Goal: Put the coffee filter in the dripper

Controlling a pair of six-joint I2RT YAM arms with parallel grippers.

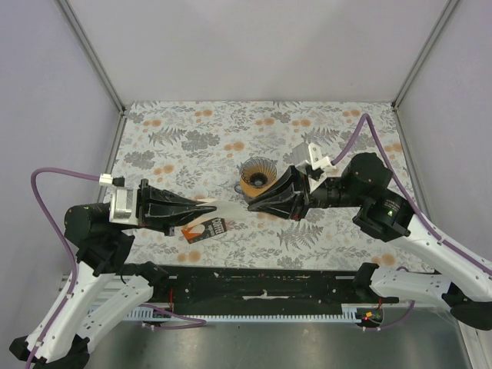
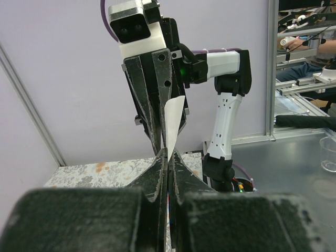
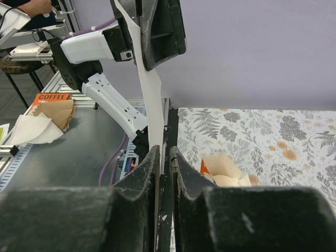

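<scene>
A white paper filter (image 1: 229,209) spans between the grippers over the mat, seen edge-on in the left wrist view (image 2: 173,118). My left gripper (image 1: 201,207) is shut on one end of it. My right gripper (image 1: 254,206) has its fingers close together at the other end; in the right wrist view the filter (image 3: 149,94) reaches down to its fingertips. The orange dripper (image 1: 257,176) stands on the mat behind them, upright, with nothing visible inside it.
An orange coffee packet (image 1: 203,229) with paper lies on the mat below the left gripper. The patterned mat (image 1: 196,127) is clear at the back. A dark strip (image 1: 261,280) runs along the front edge.
</scene>
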